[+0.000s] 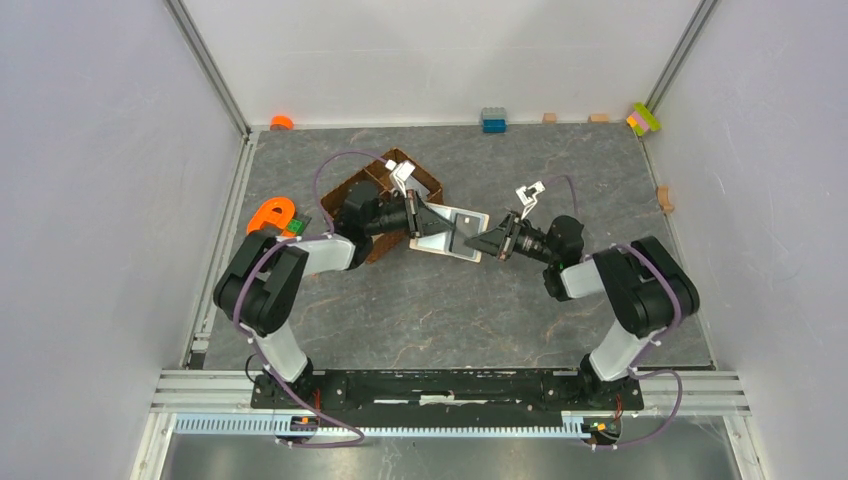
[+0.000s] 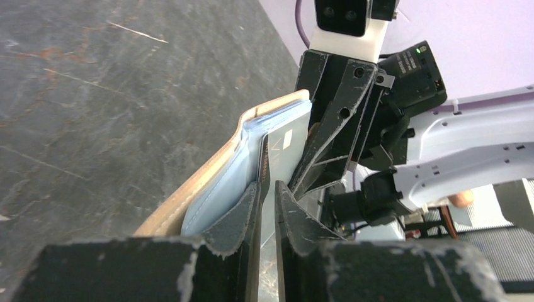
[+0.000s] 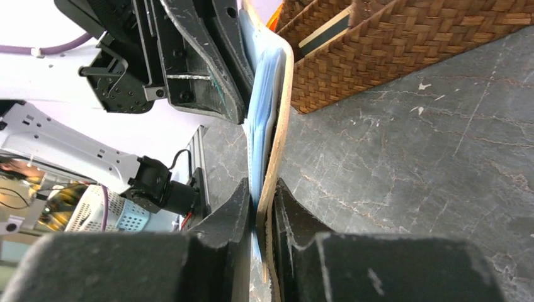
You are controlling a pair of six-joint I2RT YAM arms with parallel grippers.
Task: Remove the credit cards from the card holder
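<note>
The open card holder, tan-edged with a pale blue lining, is held up between both arms in the top view. In the left wrist view a grey card with a pale chip mark stands against the holder's lining. My left gripper has its fingers a little apart, with the card's near part in the narrow gap. At the holder's other side my right gripper is shut on it, the blue layers and tan edge pinched between its fingers. Other cards inside are hard to make out.
Below the left arm stands a brown woven box with compartments. An orange object lies at the left, blue and grey blocks at the back. The table's front is clear.
</note>
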